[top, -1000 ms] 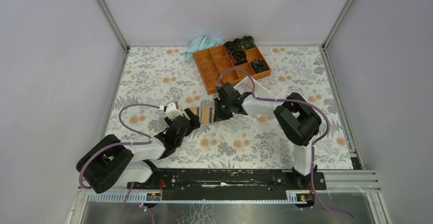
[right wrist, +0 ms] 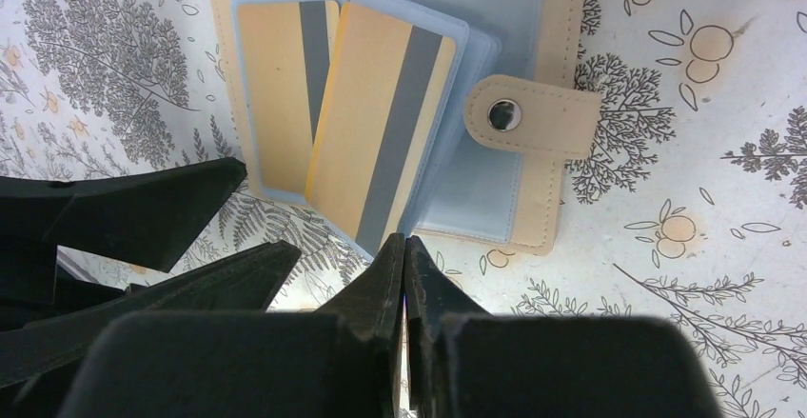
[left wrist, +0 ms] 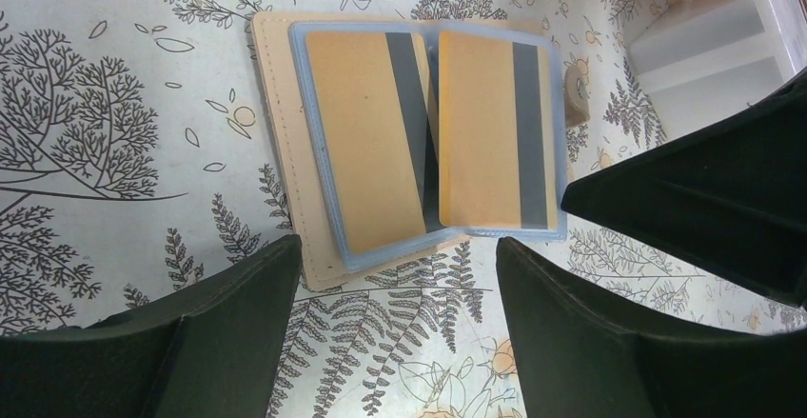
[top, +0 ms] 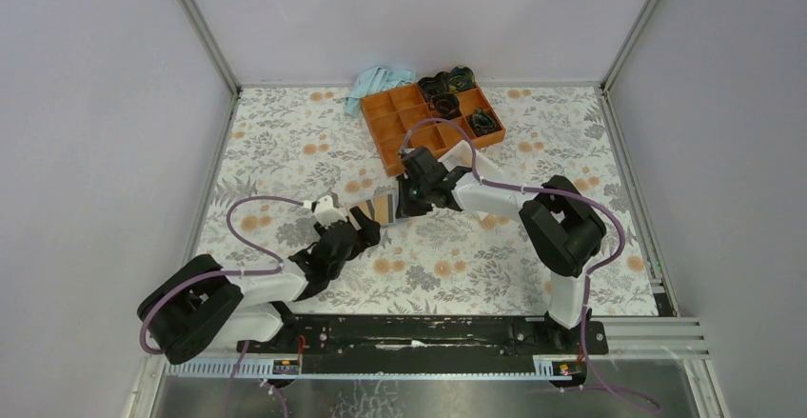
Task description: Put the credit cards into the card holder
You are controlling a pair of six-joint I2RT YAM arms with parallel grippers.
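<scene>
The card holder (right wrist: 561, 9) lies open on the table, tan-edged with bluish clear pages and a snap tab. Two cream cards with dark stripes sit in its clear pockets: the left card (left wrist: 366, 142) on the outer side, the other card (right wrist: 376, 118) on a raised, slanted page. My right gripper is shut at that page's lower edge, the clear page (right wrist: 455, 147) meeting its fingertips. At the holder's near edge, my left gripper stands open, nothing gripped between its fingers. From above, the arms partly hide the holder.
Behind the holder is a brown divided tray (top: 388, 142) with several dark coiled items. A blue cloth (top: 379, 80) lies beside it, and a white box (top: 481, 166) stands to the right. The two grippers are close together. Table room is free at the front and far right.
Over the last second my right gripper has shifted slightly up and left in the top view. The left one has edged a little to the right. Both cards remain in the holder.
</scene>
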